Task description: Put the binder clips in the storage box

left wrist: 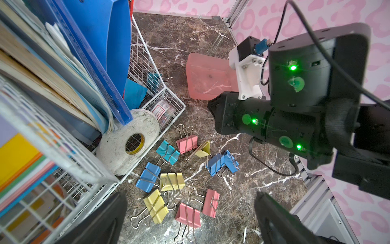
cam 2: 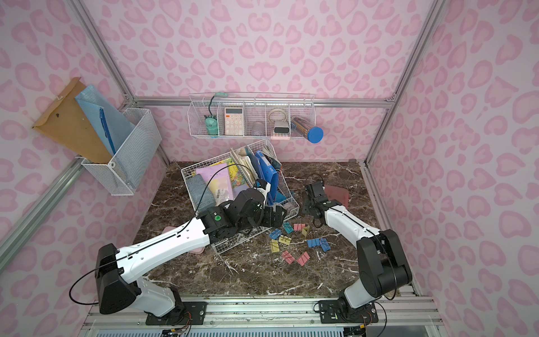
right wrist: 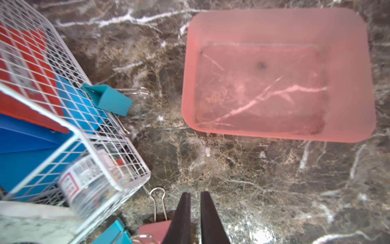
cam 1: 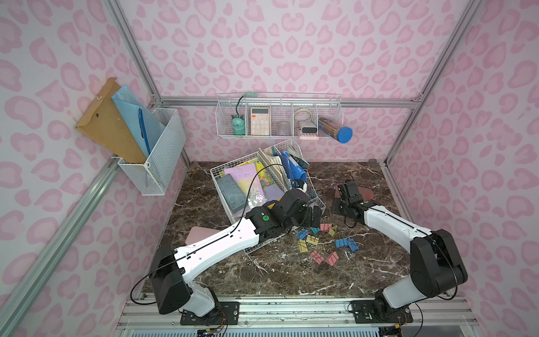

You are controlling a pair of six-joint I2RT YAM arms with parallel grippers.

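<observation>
The storage box [right wrist: 280,97], translucent pink, stands empty on the marble table at the back right. My right gripper is over the table in front of it, its fingertips slightly apart and nothing visible between them. A pink binder clip [right wrist: 154,231] lies below, partly hidden by one finger. My left gripper is wide open above the scattered clips: pink [left wrist: 188,215], yellow [left wrist: 156,206], blue [left wrist: 147,177] and teal [left wrist: 168,152] ones, several in all. Another teal clip [right wrist: 113,100] lies against the basket's side, away from the group.
A white wire basket [left wrist: 178,106] full of folders, with a tape roll [left wrist: 109,150] and a clear jar [right wrist: 91,179], borders the clips on the left. My right arm [cam 1: 393,221] reaches across the right side. Bare table [cam 1: 269,275] lies at the front.
</observation>
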